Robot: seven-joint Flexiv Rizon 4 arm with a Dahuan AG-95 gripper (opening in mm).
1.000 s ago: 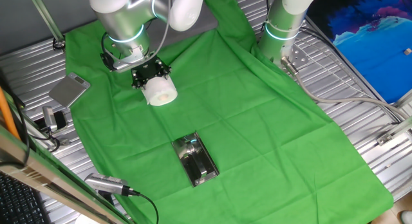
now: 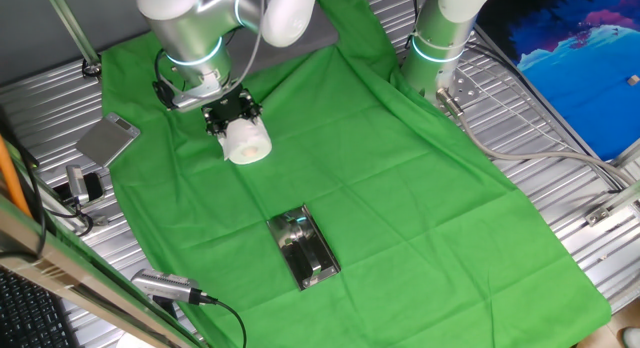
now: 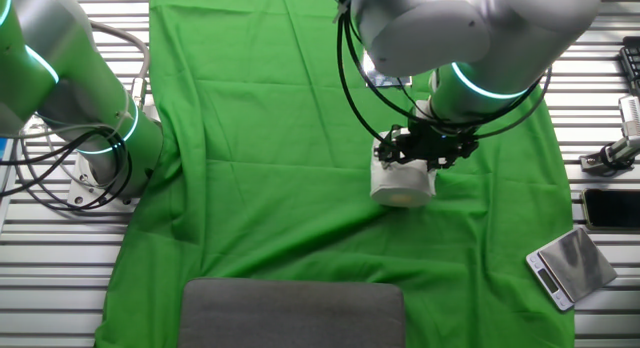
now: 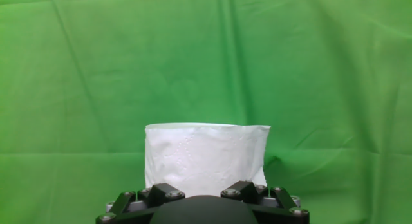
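Observation:
A white paper roll (image 2: 246,142) is at the end of my arm, with the gripper (image 2: 233,116) shut on it. From the other side, exterior view 2 shows the roll (image 3: 402,180) just under the black finger linkages. In the wrist view, the roll (image 4: 205,156) stands out beyond the black gripper parts (image 4: 203,190), and the fingertips are hidden. It appears to be held above the cloth. A shiny metal holder (image 2: 303,247) lies on the green cloth (image 2: 400,218), apart from the roll.
My own arm's base (image 2: 432,63) stands at the far side. Near the cloth's edges are a small scale (image 2: 108,140), a grey pad (image 3: 290,313) and a camera on a cable (image 2: 167,286). Much of the cloth around the metal holder is bare.
The gripper and roll have shifted together very slightly to the left, and the roll's angle has turned a little. The metal holder has stayed in place.

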